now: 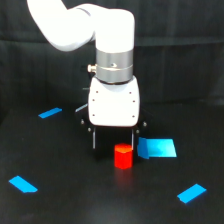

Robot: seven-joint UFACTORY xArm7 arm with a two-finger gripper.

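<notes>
A small red cube (123, 156) sits on the dark floor just right of the middle of the camera view. My gripper (117, 143) hangs over or just behind it, pointing down. The dark fingers (94, 137) look spread apart, one to the left and the other to the right of the cube in the picture. No contact with the cube shows. Against the black background the fingertips are hard to make out, and the exact depth between gripper and cube cannot be told.
A blue object (158, 148) with a darker left part lies close to the right of the cube. Flat blue patches mark the floor at the front left (22, 184), front right (191, 193) and back left (50, 113). The floor in front is clear.
</notes>
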